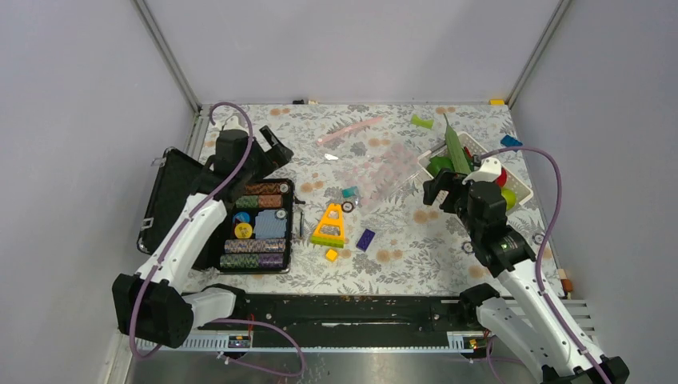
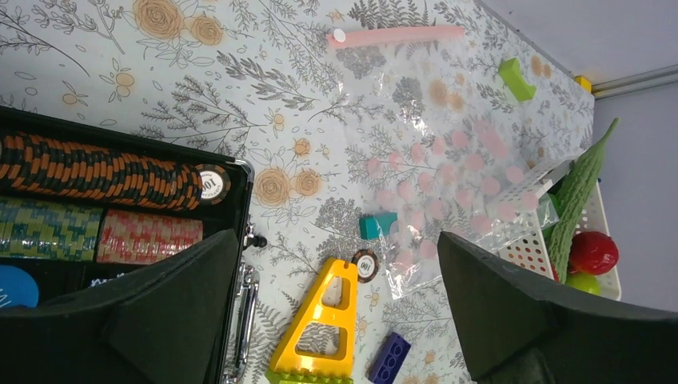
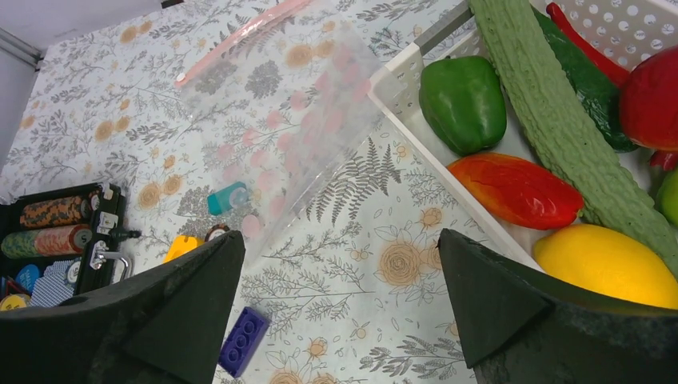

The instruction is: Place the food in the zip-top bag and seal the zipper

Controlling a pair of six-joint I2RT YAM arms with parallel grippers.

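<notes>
A clear zip top bag (image 1: 384, 172) with pink dots and a pink zipper strip (image 2: 396, 36) lies flat mid-table. A white basket (image 1: 520, 192) at the right holds food: a long green gourd (image 3: 552, 120), green pepper (image 3: 462, 104), red-orange pepper (image 3: 516, 190), yellow fruit (image 3: 604, 264), red chili and other produce. My left gripper (image 1: 276, 148) is open above the upper left, near the chip case, with nothing between its fingers. My right gripper (image 1: 440, 188) is open over the basket's left edge, also empty.
An open poker chip case (image 1: 288, 264) fills the left. A yellow toy piece (image 1: 329, 224), navy brick (image 1: 365, 240), small yellow, teal and green blocks and a loose chip lie around the middle. The lower right table is fairly clear.
</notes>
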